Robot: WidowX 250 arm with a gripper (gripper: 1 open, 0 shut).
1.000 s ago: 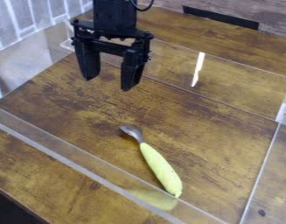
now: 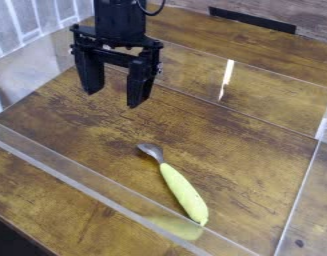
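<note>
My black gripper (image 2: 115, 75) hangs over the upper left of the wooden surface, its two fingers wide open with nothing between them. Below and to the right of it lies a spoon (image 2: 179, 186) with a long pale yellow-green handle and a dark metal head pointing up-left toward the gripper.
Clear plastic walls (image 2: 108, 188) border the wooden work area (image 2: 246, 140) on the sides, front and back. The wood around the spoon is clear. A dark strip (image 2: 291, 27) lies beyond the back right.
My gripper has shifted slightly down and to the left over the last second. The spoon has not moved.
</note>
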